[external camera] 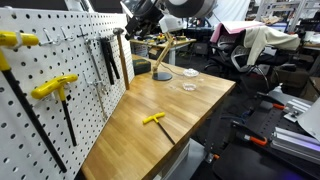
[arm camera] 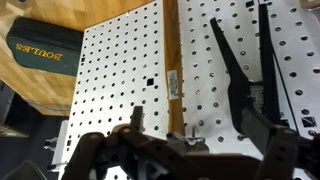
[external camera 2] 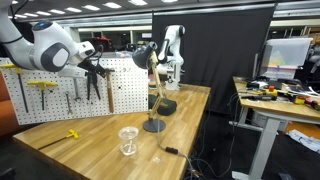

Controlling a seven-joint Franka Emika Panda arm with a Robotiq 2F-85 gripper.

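Observation:
High by the white pegboard (external camera: 60, 60), my gripper (external camera: 136, 31) stands open, its dark fingers wide apart in the wrist view. A hanging tool with a long wooden handle (arm camera: 172, 75) runs down between the spread fingers; contact with them does not show, and its lower end is partly hidden. To its right in the wrist view hangs a black two-handled tool (arm camera: 243, 90). Exterior view 2 has the gripper (external camera 2: 98, 62) just above and left of the wooden handle (external camera 2: 110, 92).
A yellow T-handled tool (external camera: 155, 118) lies on the wooden table (external camera: 125, 140). More yellow-handled tools (external camera: 55, 87) hang at the board's near end. A desk lamp (external camera 2: 155, 95) and a clear bowl (external camera 2: 128, 140) stand on the table. A black pouch (arm camera: 45, 50) lies beyond the board.

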